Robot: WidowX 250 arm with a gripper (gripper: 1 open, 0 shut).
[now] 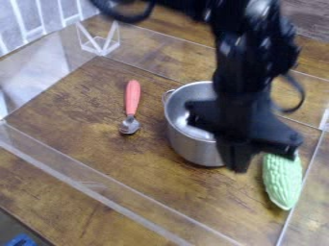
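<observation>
A blurred black gripper point(237, 154) is over the right side of a steel pot point(189, 141), hiding much of its inside and right handle. Its fingers appear close together, with nothing visible held between them. Right of the gripper lies a pale green bumpy vegetable point(283, 183), like a bitter gourd. A spoon with a pink handle point(133, 99) lies to the left of the pot.
Clear plastic walls border the wooden work surface point(90, 154). The left and front parts of the surface are open. A small blue object point(18, 240) is at the bottom left corner.
</observation>
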